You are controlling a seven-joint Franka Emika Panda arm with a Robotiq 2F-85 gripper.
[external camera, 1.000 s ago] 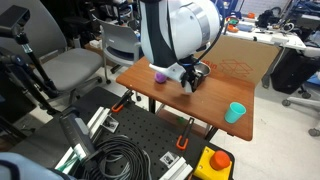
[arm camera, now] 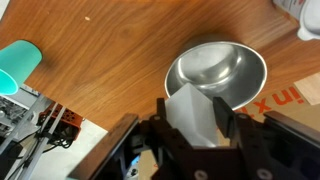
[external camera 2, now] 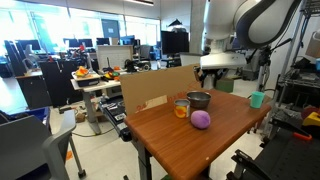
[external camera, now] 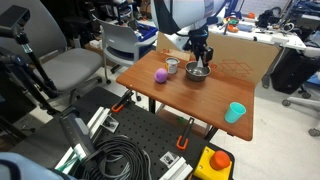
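Note:
A whitish object (arm camera: 190,112) sits between the dark fingers of my gripper, which is shut on it. What it is, I cannot tell. In the wrist view, the object covers part of the near rim of a shiny metal bowl (arm camera: 217,68). From the outside, the gripper (external camera: 200,61) hangs just above the bowl (external camera: 198,74) toward the back of the wooden table. The second exterior view also has the gripper (external camera 2: 211,77) over the bowl (external camera 2: 199,101). The bowl's visible inside looks empty.
A purple ball (external camera: 160,75) and a small cup (external camera: 171,66) stand left of the bowl. A turquoise cup (external camera: 235,112) is at the table's right edge. A cardboard panel (external camera: 232,58) stands behind the bowl. The middle of the tabletop (external camera: 196,98) is bare.
My gripper has moved from the table's middle back toward the bowl and now hangs above it. The bowl, ball and cups appear unmoved.

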